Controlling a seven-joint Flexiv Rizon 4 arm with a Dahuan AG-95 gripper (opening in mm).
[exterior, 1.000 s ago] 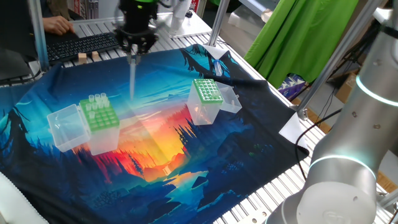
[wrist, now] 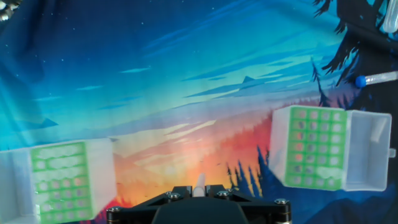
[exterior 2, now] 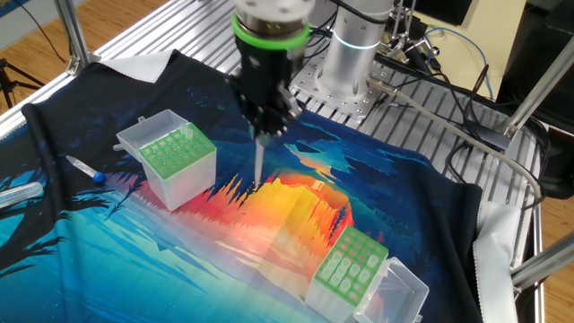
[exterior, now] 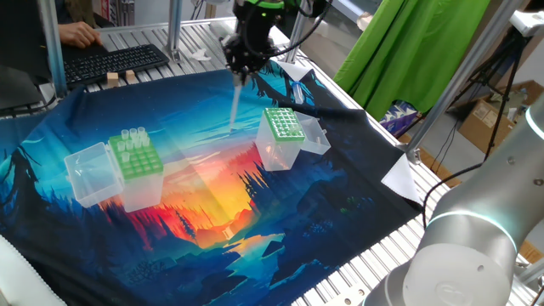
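Note:
My gripper (exterior: 238,78) hangs above the cloth, shut on a long, pale pipette tip (exterior: 235,109) that points downward. In the wrist view, the tip (wrist: 199,184) shows between the fingertips. One clear tip box with a green rack (exterior: 138,157) stands at the left in exterior view 1, several tips upright in one part of its rack. The second box, with a green rack (exterior: 284,124), stands to the right. In exterior view 2, this second rack (exterior 2: 178,151) seems to hold a tip or two near its back edge. My gripper is between the boxes, nearer the second, touching neither.
Both boxes have open lids, one lid (exterior: 92,174) and another lid (exterior: 314,134) folded outward. A blue-capped tube (exterior 2: 86,169) lies beyond the second box. The printed cloth (exterior: 212,212) is clear between the boxes. A person's hand (exterior: 78,34) rests near a keyboard.
In exterior view 1, my gripper has travelled rightward with the pipette tip, from nearer the left box toward the second box. Both boxes have stayed in place.

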